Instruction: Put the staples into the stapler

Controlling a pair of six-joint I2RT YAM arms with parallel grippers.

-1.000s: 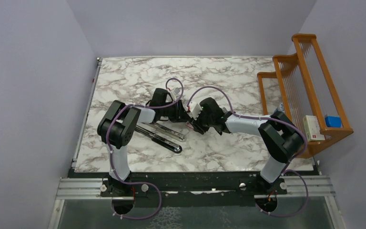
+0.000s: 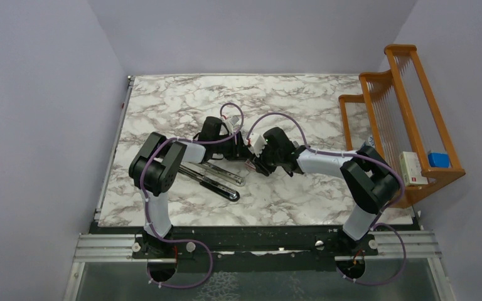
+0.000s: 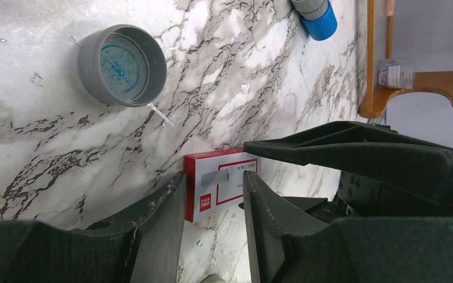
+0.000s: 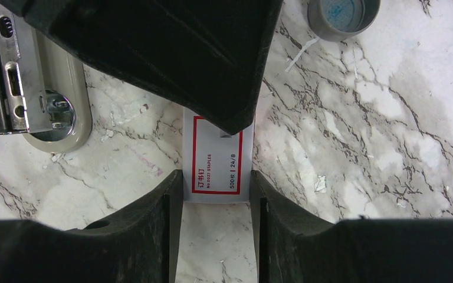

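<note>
A small red-and-white staple box (image 4: 217, 158) is clamped between the fingers of my right gripper, close over the marble table. My left gripper is open at the box's other end. Its fingertips show on either side of the box (image 3: 221, 197) in the left wrist view, and contact cannot be told. In the right wrist view, the left gripper's dark finger hides the box's far part. The stapler (image 2: 226, 174) lies opened out left of the box, its metal rail (image 4: 26, 76) and beige base (image 4: 74, 118) showing in the right wrist view.
A grey round cap (image 3: 122, 66) with blue inside sits on the table near the box. Behind stands a blue-tipped grey item (image 3: 318, 20). A wooden rack (image 2: 383, 88) takes up the right side. The table's front right is clear.
Almost nothing differs; the left gripper has shifted very slightly, while the right arm and the stapler look the same.
</note>
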